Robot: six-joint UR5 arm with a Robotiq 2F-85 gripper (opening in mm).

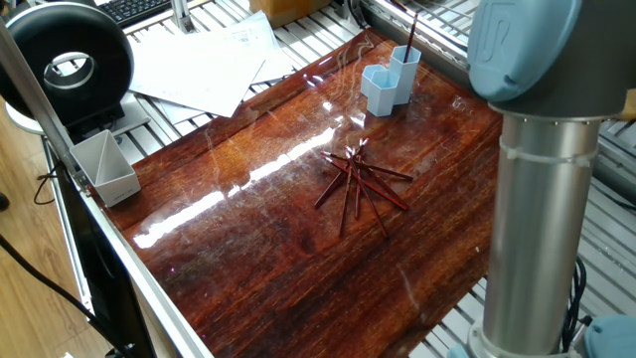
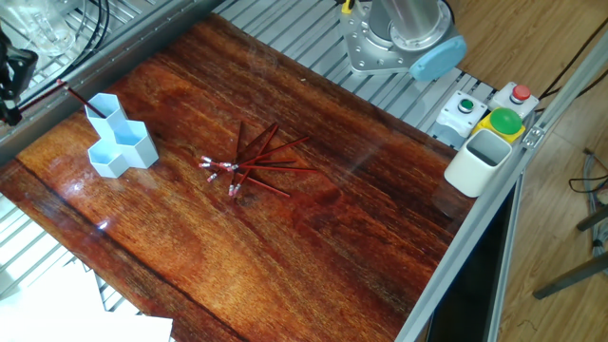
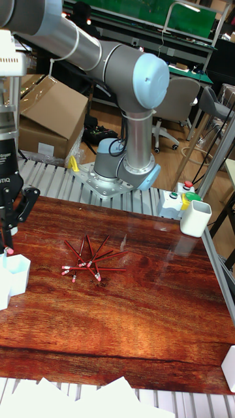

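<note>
Several dark red pencils (image 1: 360,189) lie crossed in a loose fan on the wooden table, their pale ends bunched together. A light blue holder (image 2: 122,141) made of joined hexagonal cups stands near the table's edge. One pencil (image 1: 410,38) leans in one of its cups, its upper part sticking out. My gripper (image 3: 10,230) is at the left edge in exterior view 3, close above the holder and partly cut off. Exterior view 2 shows only a dark part of it at the left edge. Whether its fingers are apart or closed cannot be made out.
A white square cup (image 2: 478,163) stands at a table corner beside the button boxes (image 2: 460,112). White papers (image 1: 204,70) lie off the table's edge. A metal rail (image 2: 470,199) borders one side. Much of the table is bare.
</note>
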